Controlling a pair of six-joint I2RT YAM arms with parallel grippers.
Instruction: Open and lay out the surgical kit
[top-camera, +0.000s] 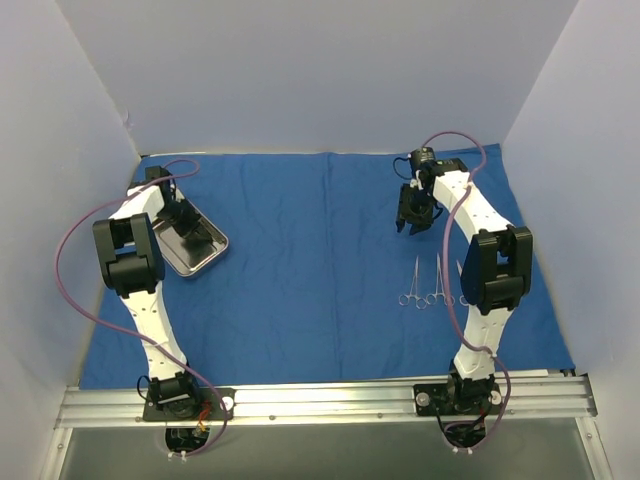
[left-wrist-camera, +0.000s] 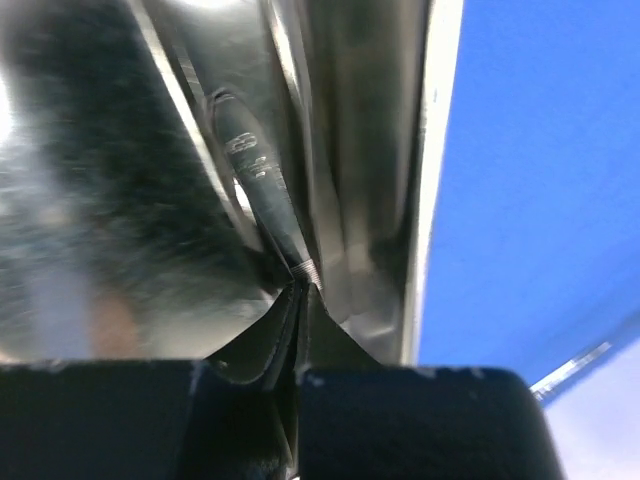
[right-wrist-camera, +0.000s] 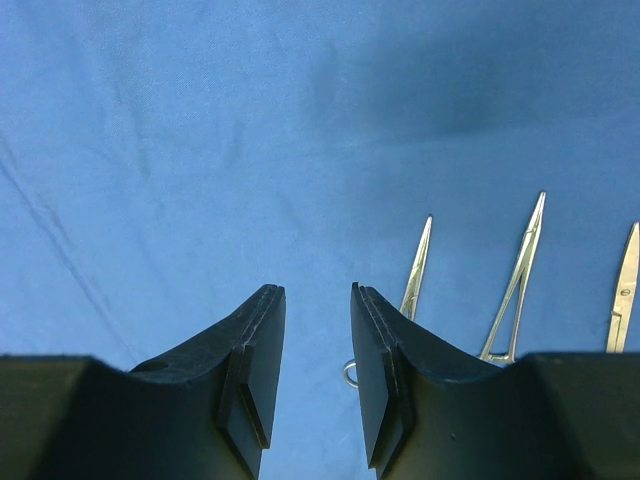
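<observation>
A steel tray (top-camera: 215, 255) lies on the left of the blue cloth. My left gripper is down inside it, shut on a metal scalpel handle (left-wrist-camera: 255, 175), with other long metal instruments alongside. On the right, my right gripper hangs part open over bare cloth, nothing between its fingers. Beside it in the right wrist view lie a straight-tipped instrument (right-wrist-camera: 418, 260), a second ringed instrument (right-wrist-camera: 525, 260) and scissors (right-wrist-camera: 625, 285), side by side.
The blue cloth (top-camera: 290, 270) is clear across the middle. Pale walls stand at left, back and right, the left one close to my left arm and the tray.
</observation>
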